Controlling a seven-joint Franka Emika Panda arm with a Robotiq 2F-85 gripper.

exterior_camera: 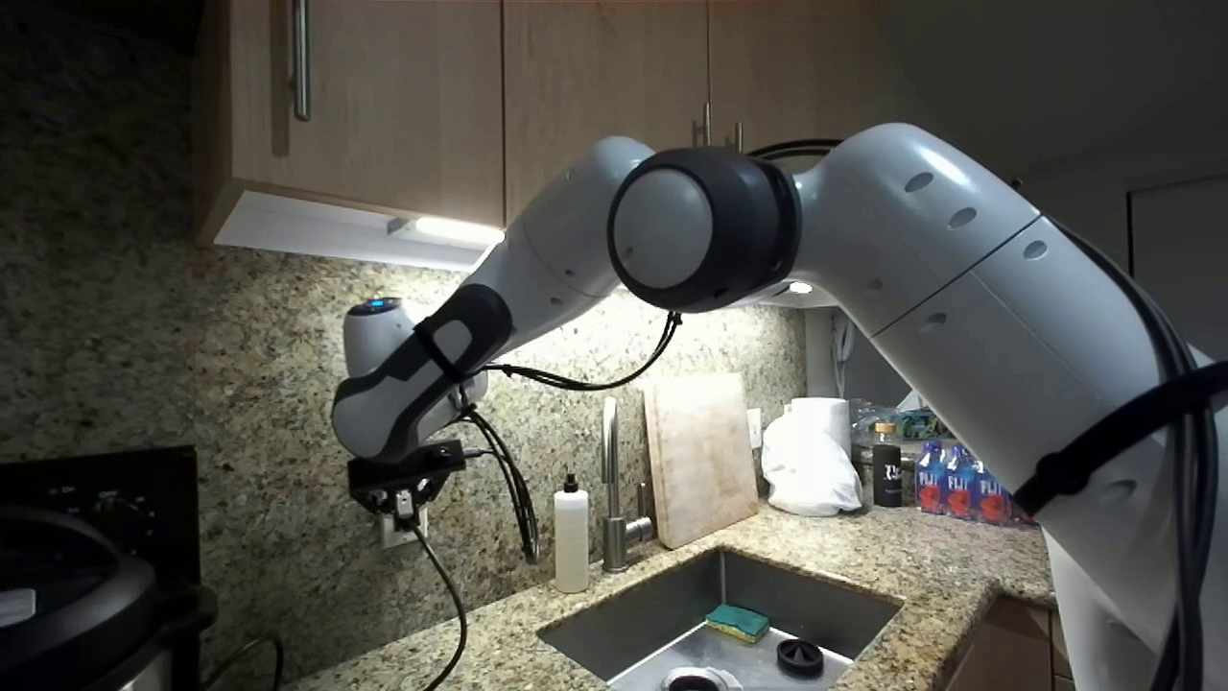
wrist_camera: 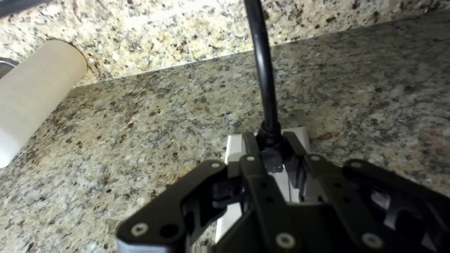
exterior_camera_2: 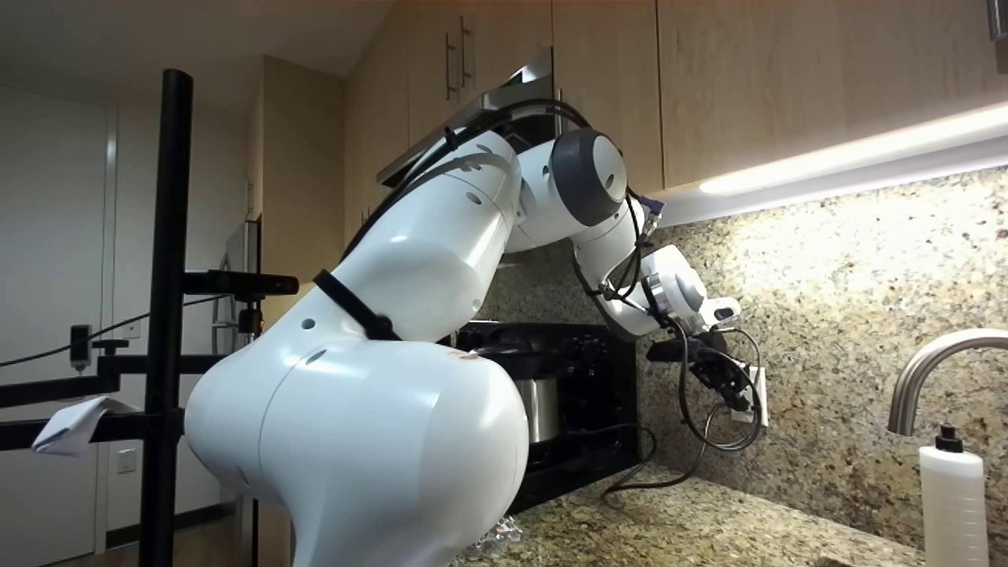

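Observation:
My gripper is shut on a black plug (wrist_camera: 272, 162), with one finger on each side of it. From the plug a thick black cable (wrist_camera: 264, 76) runs off past the top of the wrist view. Right behind the plug lies a white outlet plate (wrist_camera: 233, 147), partly covered by my fingers. The same outlet (exterior_camera: 393, 535) shows on the granite backsplash in exterior view 1, with the cable (exterior_camera: 455, 585) hanging down to the counter. Whether the plug's prongs sit in the outlet or short of it, I cannot tell.
A white soap bottle (exterior_camera: 571, 539) and the faucet (exterior_camera: 612, 489) stand right of the outlet, behind the sink (exterior_camera: 748, 566). On the left is a dark pressure cooker (exterior_camera: 69, 599). Cabinets (exterior_camera: 368, 104) overhang the counter.

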